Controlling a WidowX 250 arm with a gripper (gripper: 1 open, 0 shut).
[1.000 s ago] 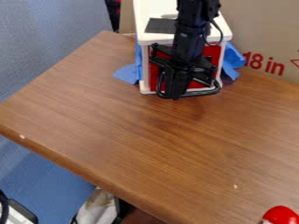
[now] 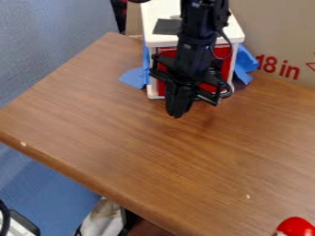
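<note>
My black gripper [image 2: 179, 103] hangs over the wooden table [image 2: 147, 166] at the back, in front of a white box [image 2: 164, 20] with a red front panel [image 2: 222, 57]. The gripper hides much of that panel. Its fingertips point down toward the tabletop; whether they touch it or hold anything is unclear. Blue tape [image 2: 134, 77] lies either side of the box's base.
A cardboard box [image 2: 278, 32] with "18 in" printed on it stands at the back right. A red object [image 2: 296, 228] sits at the bottom right corner. Most of the tabletop is bare. The table's left edge drops to blue fabric.
My gripper has moved slightly toward the camera and left, its fingertips now lower in the picture. The box and table look the same.
</note>
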